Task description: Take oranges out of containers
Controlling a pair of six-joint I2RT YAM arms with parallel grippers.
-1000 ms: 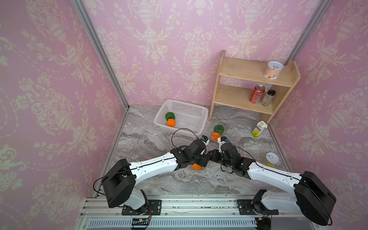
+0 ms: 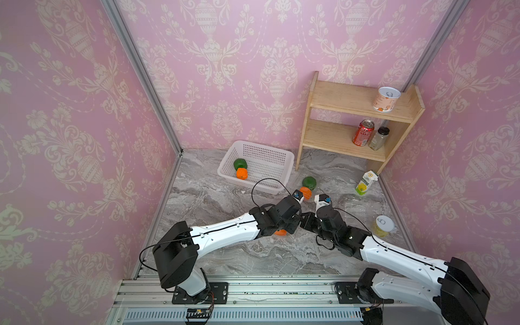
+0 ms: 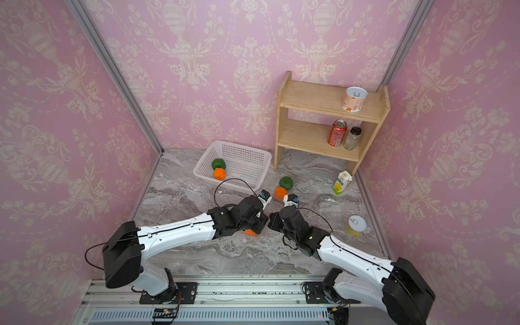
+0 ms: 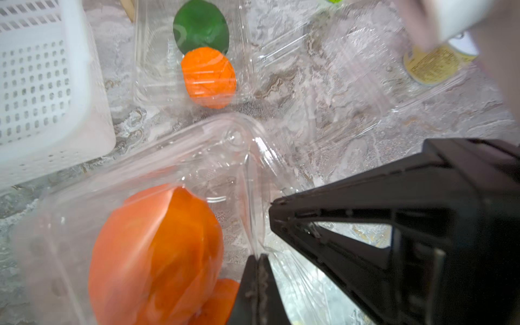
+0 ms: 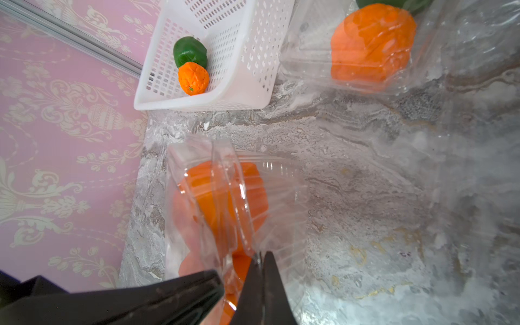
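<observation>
My two grippers meet over a clear plastic container with oranges inside. In the left wrist view my left gripper is shut at its lid edge, with the other gripper's black fingers beside it. My right gripper is also shut at the clear plastic, in the right wrist view; whether thin plastic is pinched in either is unclear. Behind, another clear container holds an orange and a green fruit. An orange and a green fruit sit in the white basket.
A wooden shelf with cans and a jar stands at the back right. A milk carton, clear plastic and a yellow can lie at the right. The counter's left and front are mostly clear.
Both arms have moved slightly to the right over the last second. The oranges under the left gripper have shifted slightly right with them.
</observation>
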